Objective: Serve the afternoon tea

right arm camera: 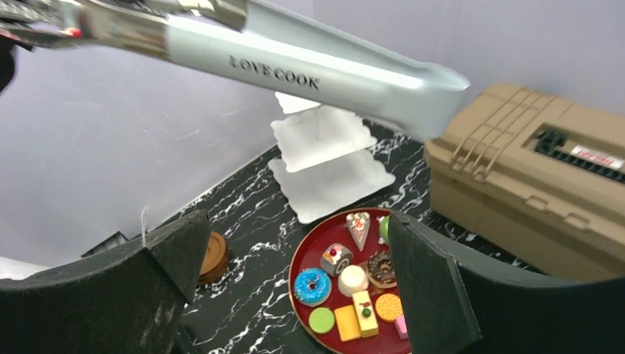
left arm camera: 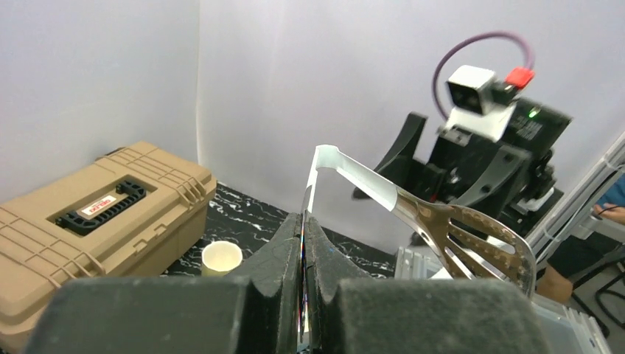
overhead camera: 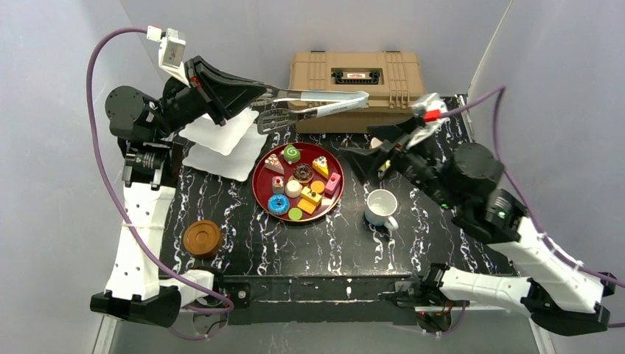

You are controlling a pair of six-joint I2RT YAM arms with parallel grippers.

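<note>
My left gripper is raised at upper left, shut on metal tongs, whose white handle reaches rightward. My right gripper is open and empty, facing left toward the tongs' white handle, apart from it. A red plate holds several toy cakes, doughnuts and pastries. Behind it to the left is a white tiered stand. A white cup stands right of the plate; a cream mug is partly hidden behind the right gripper in the top view.
A tan hard case fills the back middle. A brown round coaster stack lies at front left. The dark marble table is clear at the front middle.
</note>
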